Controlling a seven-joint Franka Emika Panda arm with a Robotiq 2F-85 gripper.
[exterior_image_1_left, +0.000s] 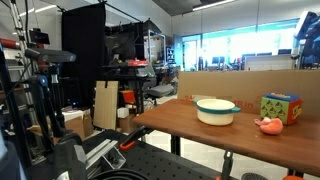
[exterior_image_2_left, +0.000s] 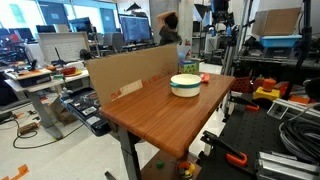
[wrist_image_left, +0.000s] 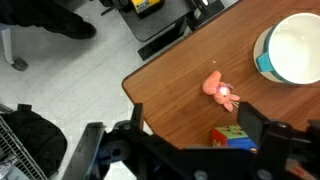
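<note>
A white bowl with a teal band (exterior_image_1_left: 216, 111) stands upright on the brown table (exterior_image_1_left: 180, 121). To its right lies a pink toy (exterior_image_1_left: 269, 126), in front of a colourful box (exterior_image_1_left: 281, 107). From above, in the wrist view, my gripper is open, its two dark fingers wide apart with nothing held between them. The pink toy (wrist_image_left: 219, 90) shows beyond the fingertips, right of the middle of the gap. Near the right finger, the box (wrist_image_left: 231, 137) is partly hidden by the gripper. The bowl (wrist_image_left: 293, 48), at the upper right, looks empty.
A tall cardboard panel (exterior_image_2_left: 135, 78) stands along one long side of the table. Bare tabletop (exterior_image_2_left: 165, 118) lies on the near side of the bowl in exterior view 2. The table edge and grey floor (wrist_image_left: 80, 75) show left in the wrist view.
</note>
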